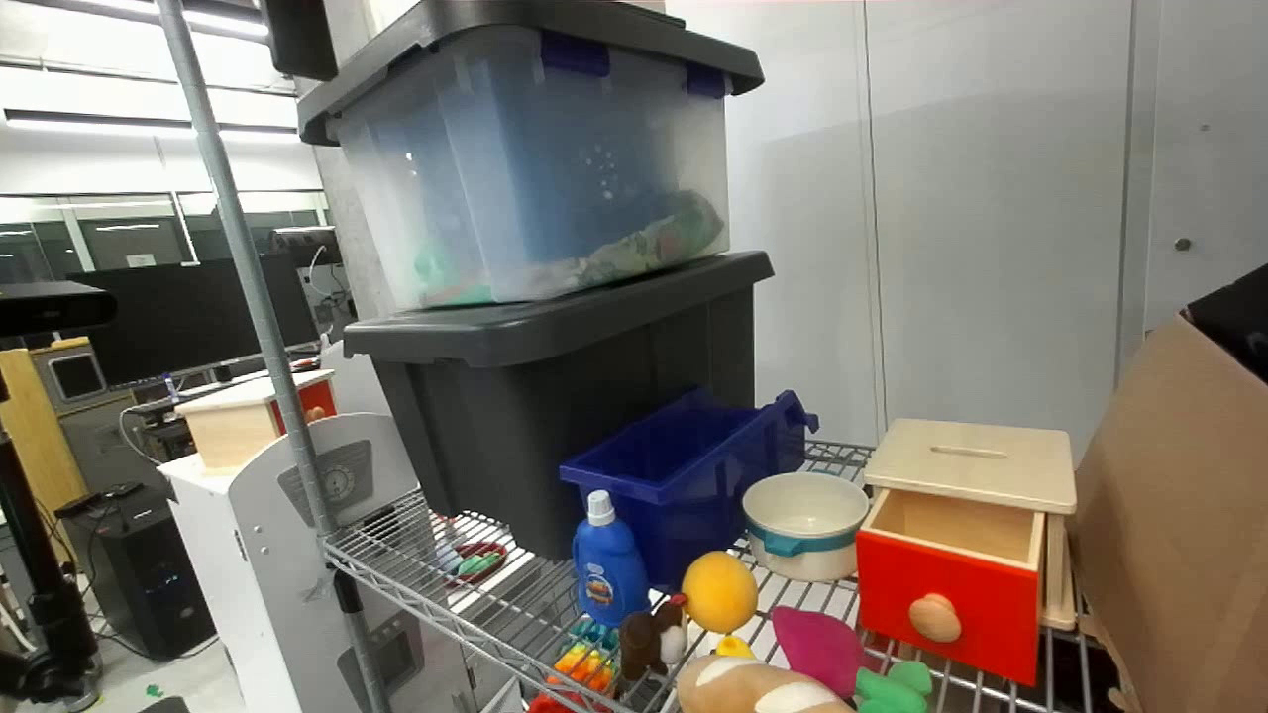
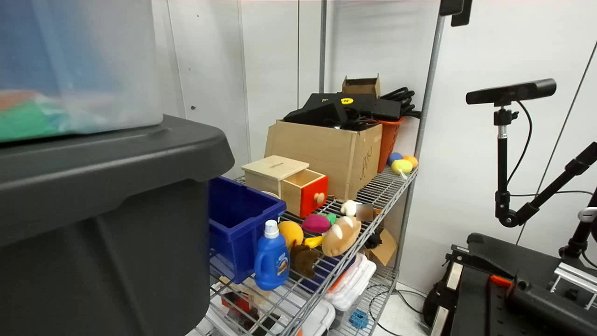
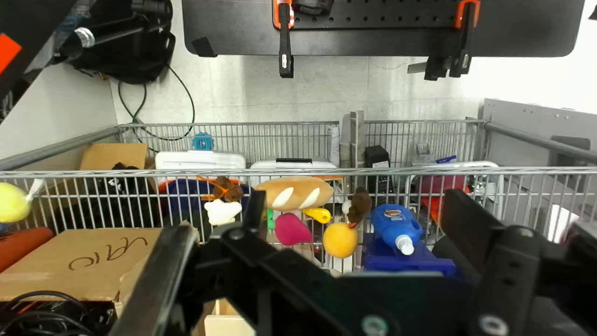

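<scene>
In the wrist view my gripper is open, its two black fingers wide apart with nothing held between them. Beyond them, on a wire shelf, lie a toy bread loaf (image 3: 299,193), a magenta plush (image 3: 292,229), an orange ball (image 3: 340,240) and a blue detergent bottle (image 3: 396,225). A wooden box with its red drawer (image 1: 945,600) pulled out stands beside a white pot (image 1: 807,509) with a teal band. An empty-looking blue bin (image 1: 678,475) is behind the bottle. Both exterior views show just the tips of my gripper.
Large lidded storage bins (image 1: 547,380) are stacked at one end of the shelf. A cardboard box (image 2: 319,148) filled with black gear stands at the other end. The wire shelf's front edge (image 2: 341,269) is low and open, with smaller toys near it.
</scene>
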